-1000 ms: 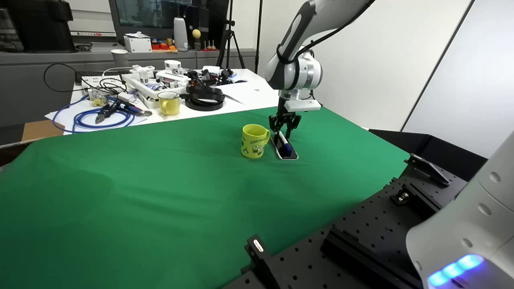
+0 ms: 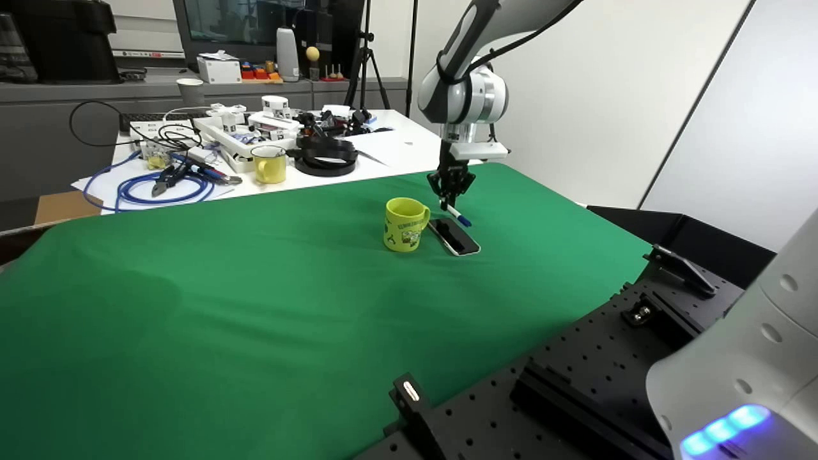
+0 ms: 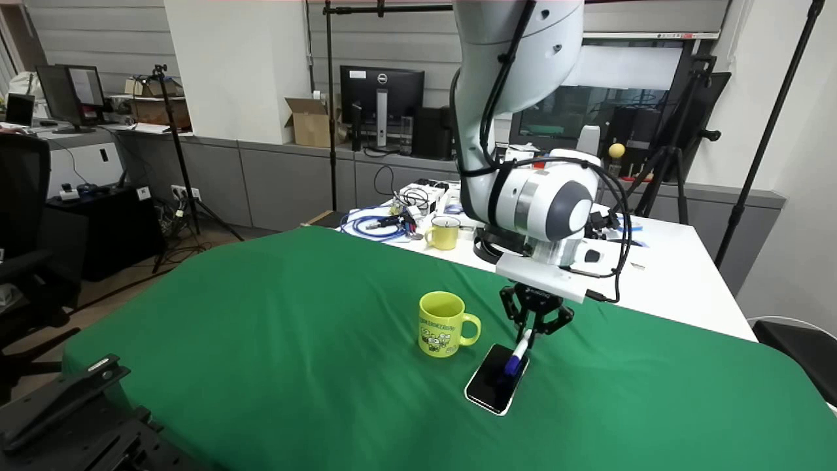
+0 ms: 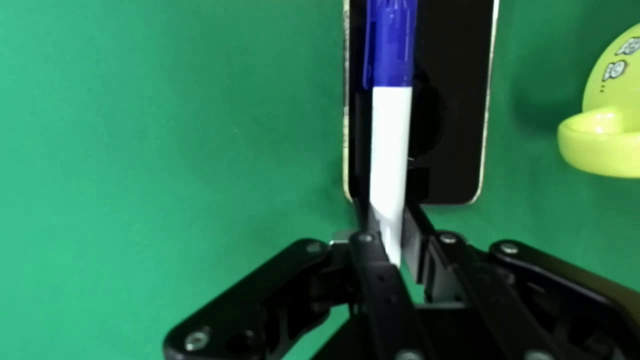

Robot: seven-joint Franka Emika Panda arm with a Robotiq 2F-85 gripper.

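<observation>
Between the fingers of my gripper is a white marker with a blue cap (image 4: 391,120); the fingers are shut on its white end, and the cap points away from them. In exterior view 1 the marker (image 2: 458,215) is held above the green cloth, its cap near the phone. A black-screened phone (image 3: 494,382) with a pale edge lies flat on the cloth, below the marker in the wrist view. Beside the phone stands an upright yellow-green mug (image 3: 439,327), its handle toward the phone and gripper.
Wide green cloth (image 2: 253,306) lies bare to the left and front. Behind it, a white table carries a yellow cup (image 2: 269,164), blue cable (image 2: 138,184) and tools. A black perforated mount (image 2: 537,398) borders the cloth at the front right.
My gripper has closed on the marker and risen, lifting it off the phone. The phone has turned and shifted slightly; the mug stays put.
</observation>
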